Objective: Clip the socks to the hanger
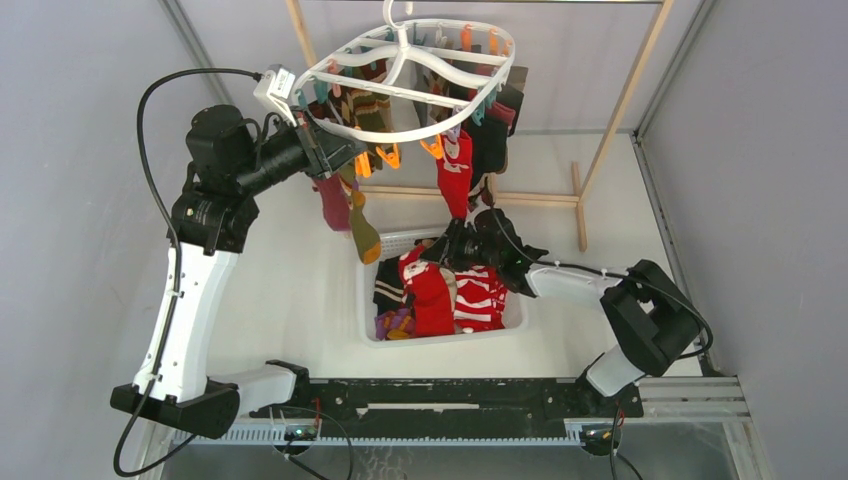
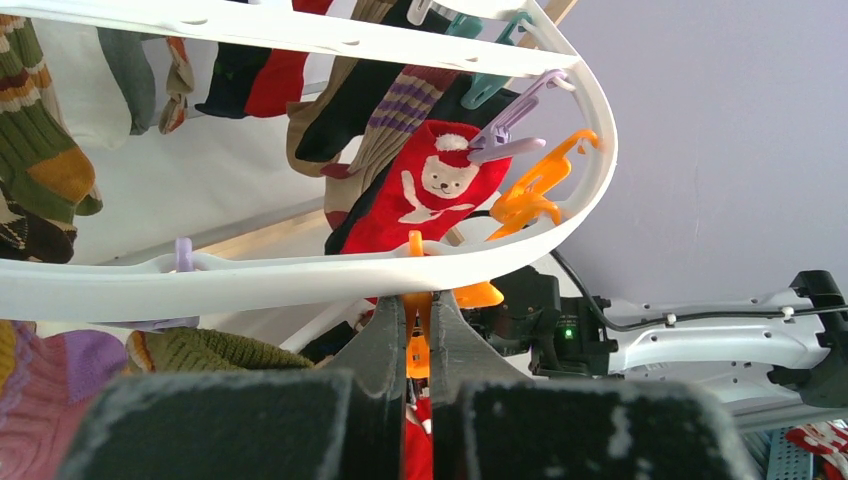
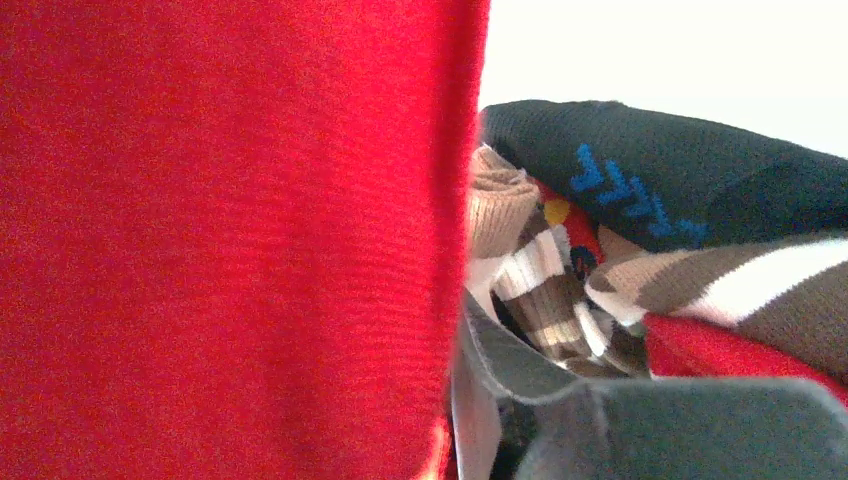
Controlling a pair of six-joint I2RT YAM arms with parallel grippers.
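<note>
The white hanger (image 1: 400, 135) carries many clipped socks. My left gripper is shut on an orange clip (image 2: 416, 360) at the hanger's front bar. A red sock with a white bear (image 2: 420, 205) hangs behind that bar. My right gripper (image 1: 450, 245) is low over the basket (image 1: 365, 310), among socks, beside red socks (image 1: 430, 300). In the right wrist view red fabric (image 3: 220, 240) fills the left half, close to the lens and hiding much of that gripper, so its hold and opening are unclear.
A wooden rack (image 1: 625, 90) stands around the hanger. The basket also holds dark, striped and purple socks. White table surface (image 1: 280, 300) is bare left and right of the basket.
</note>
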